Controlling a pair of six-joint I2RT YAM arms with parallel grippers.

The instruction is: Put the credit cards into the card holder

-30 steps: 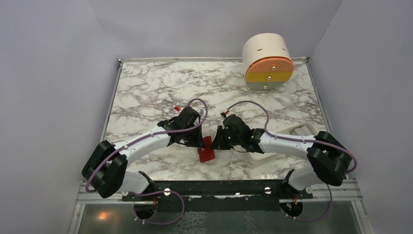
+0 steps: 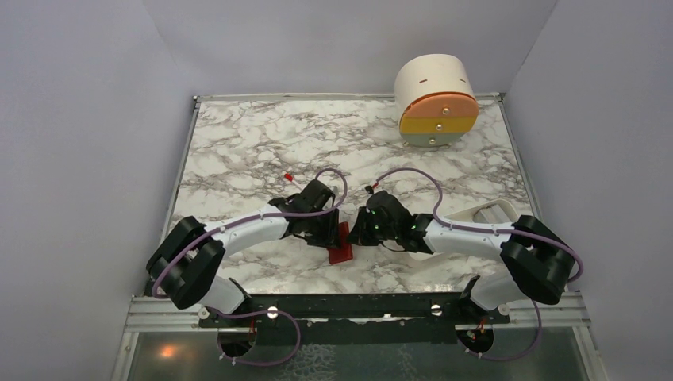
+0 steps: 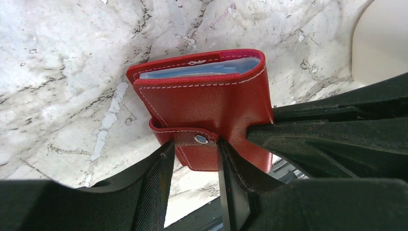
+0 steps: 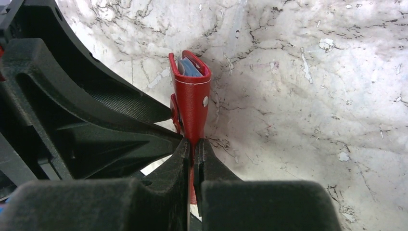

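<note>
The red card holder (image 2: 341, 254) stands folded with its slot end up, tilted, in front of both arms; bluish clear sleeves (image 3: 202, 68) show inside its top. No separate credit card can be made out. My right gripper is shut on one side edge of the holder. At the holder's front, by the strap with the silver snap (image 3: 201, 139), my left gripper is open, its two fingers apart on either side of the snap. In the right wrist view the left gripper's fingers (image 4: 144, 109) reach in from the left, close to the holder's strap.
A white tray (image 2: 456, 212) with pale contents lies under and behind the right arm. A cylindrical drawer cabinet (image 2: 435, 87) stands at the back right. The marble table (image 2: 294, 127) is clear at the back left. Both grippers are very close together.
The left gripper has moved right and a little toward the front, closer to the right gripper. The holder has shifted slightly right, with the right gripper still on its edge.
</note>
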